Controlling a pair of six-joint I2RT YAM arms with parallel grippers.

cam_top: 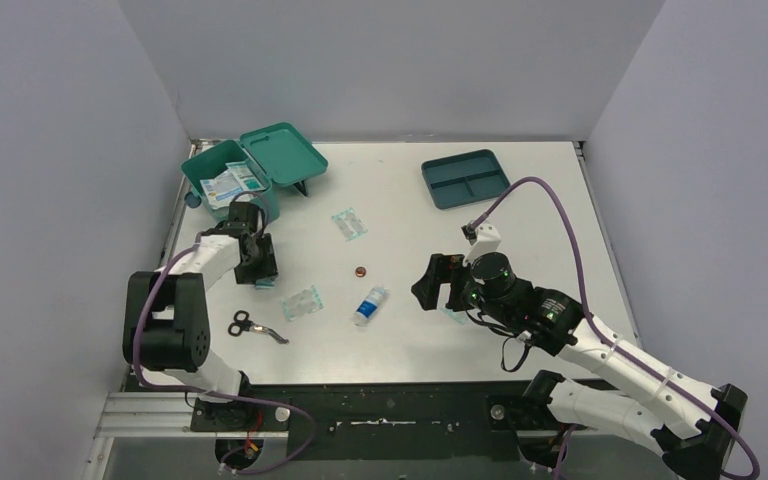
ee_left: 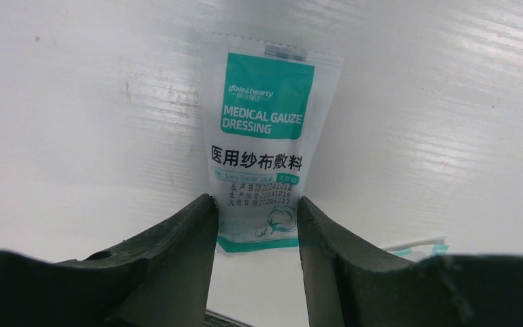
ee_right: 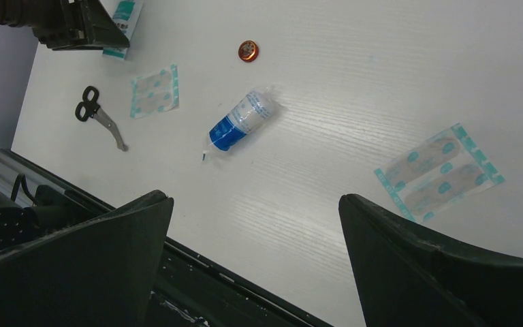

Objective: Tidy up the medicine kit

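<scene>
A gauze dressing packet (ee_left: 265, 102), white with a teal label, sits between the fingertips of my left gripper, which is shut on its sides near the lower end. In the top view the left gripper (cam_top: 257, 265) covers most of that packet. Just beyond it stands the teal medicine box (cam_top: 192, 172), lid (cam_top: 285, 153) swung back, with packets (cam_top: 228, 186) inside. Over the table's right half, my right gripper is open and empty. A blue-and-white bandage roll (ee_right: 242, 121) lies between the arms, and scissors (cam_top: 257, 327) rest at the front left.
Plaster packets (cam_top: 302, 303) lie flat on the table. A small reddish-brown round item (cam_top: 360, 272) is near the middle. The divided dark teal tray (cam_top: 465, 180) stands at the back right, with clear table around it.
</scene>
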